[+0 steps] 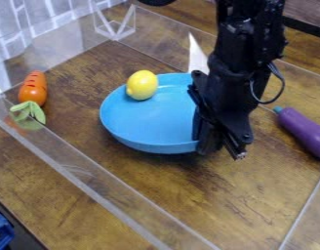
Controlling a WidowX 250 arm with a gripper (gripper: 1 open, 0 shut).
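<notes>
My black gripper [218, 137] hangs over the right part of a blue bowl [140, 119], low near its rim; its fingertips are dark and hard to make out, and I see nothing held. A yellow lemon-like object [141, 85] sits at the bowl's upper left. An orange carrot with green leaves [32, 90] lies at the left, and a purple eggplant-like object [303, 131] lies at the right.
The wooden table [137, 205] is bare in the front middle. A clear wall runs diagonally across the lower left, with a blue object at the corner. A white shape stands behind the arm.
</notes>
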